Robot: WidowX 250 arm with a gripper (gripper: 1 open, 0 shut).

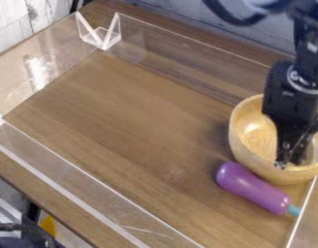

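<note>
A tan bowl [252,131] sits at the right side of the wooden table. The black gripper [289,150] reaches down from the top right into the bowl, its fingertips inside toward the right part; it looks shut, and nothing shows between the fingers, though the tips are partly blurred. A purple eggplant-like object [252,187] with a pale green end lies just in front of the bowl.
The wooden table [123,116] is clear across its middle and left. A clear plastic V-shaped holder [100,34] stands at the back left. Raised edges border the table at back and left.
</note>
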